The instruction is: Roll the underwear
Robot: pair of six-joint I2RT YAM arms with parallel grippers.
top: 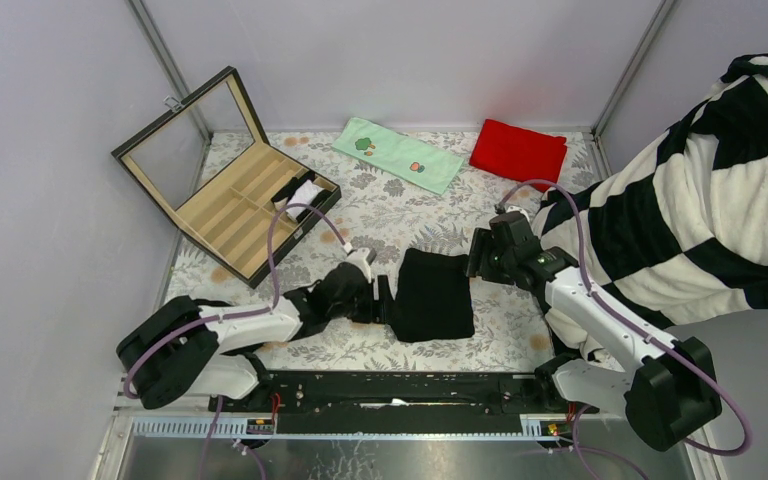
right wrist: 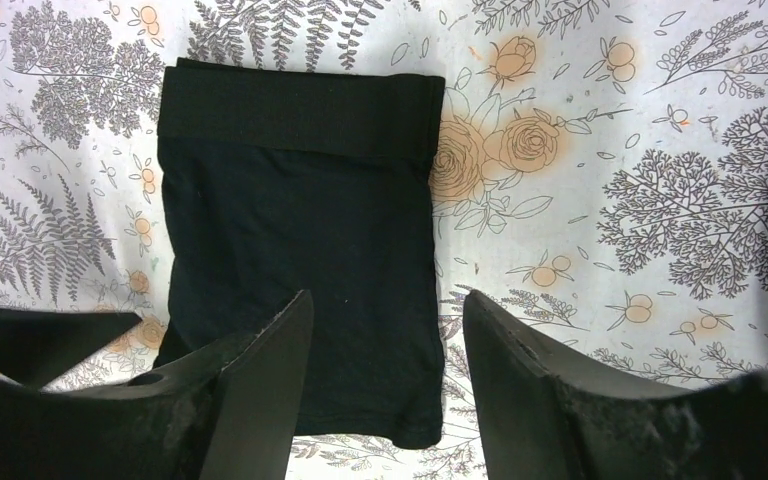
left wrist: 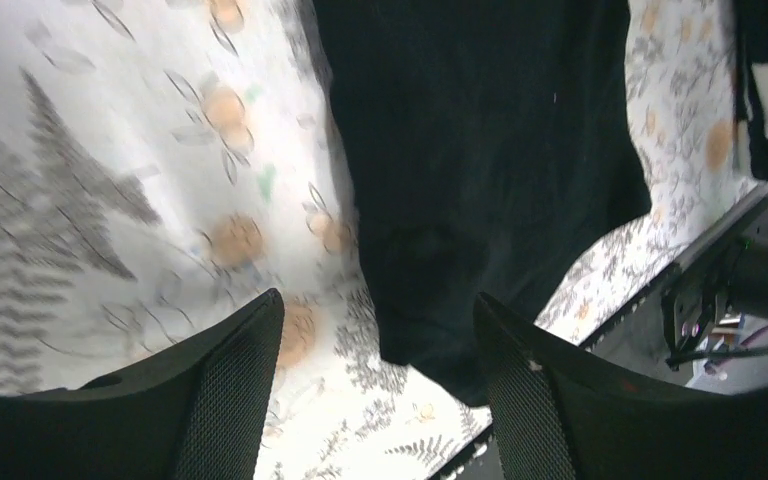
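Note:
Black underwear [top: 433,297] lies flat on the patterned table, folded into a rough rectangle. Its waistband [right wrist: 300,110] runs straight along the far edge in the right wrist view. At the near left corner is my left gripper [top: 384,300], open above the cloth's edge; in the left wrist view that corner of the underwear [left wrist: 480,180] shows beyond the gap between its fingers. By the far right corner, my right gripper [top: 480,254] is open and holds nothing. From its wrist view, the fingers [right wrist: 268,385] appear above the cloth's right part.
An open divided box [top: 225,210] with rolled items inside stands at the back left. A green cloth [top: 400,155] and a red cloth [top: 518,153] lie at the back. A checkered blanket [top: 700,200] fills the right side.

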